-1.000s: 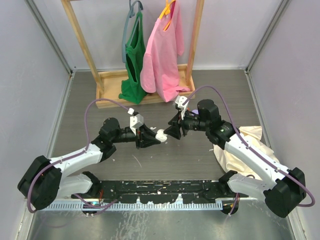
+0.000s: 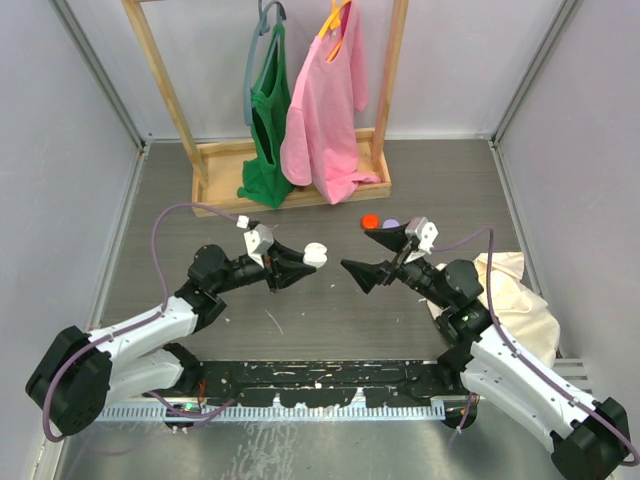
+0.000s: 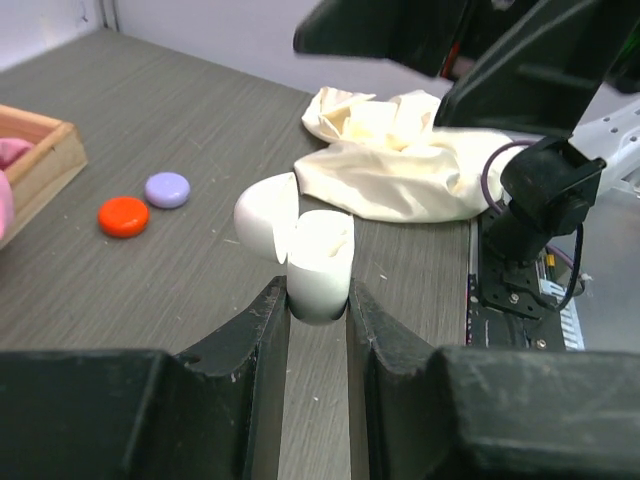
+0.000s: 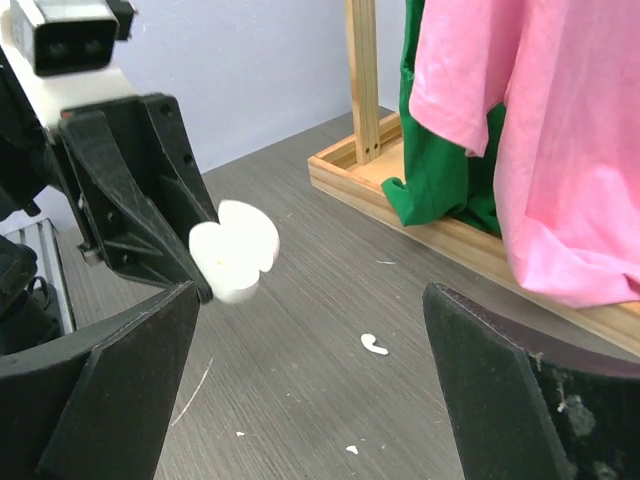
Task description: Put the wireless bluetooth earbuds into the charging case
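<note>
My left gripper (image 2: 298,265) is shut on the white charging case (image 2: 314,254). In the left wrist view the case (image 3: 319,262) is pinched between the fingertips, with a curved white part, apparently its lid (image 3: 263,216), standing up on its left side. My right gripper (image 2: 376,255) is open to the right of the case, with nothing between its fingers. In the right wrist view the case (image 4: 225,255) sits at the left gripper's tips, beyond the right gripper's left finger. I cannot tell whether any earbud is inside. A small white piece (image 4: 372,344) lies on the floor.
An orange disc (image 2: 369,221) and a purple disc (image 2: 390,224) lie behind the grippers. The wooden rack (image 2: 200,170) with green and pink garments is at the back. A cream cloth (image 2: 535,320) lies at the right. The middle floor is mostly clear.
My right gripper has moved rightward, away from the case, and its arm has swung lower. My left gripper, still holding the case, has shifted slightly left and up in the top view.
</note>
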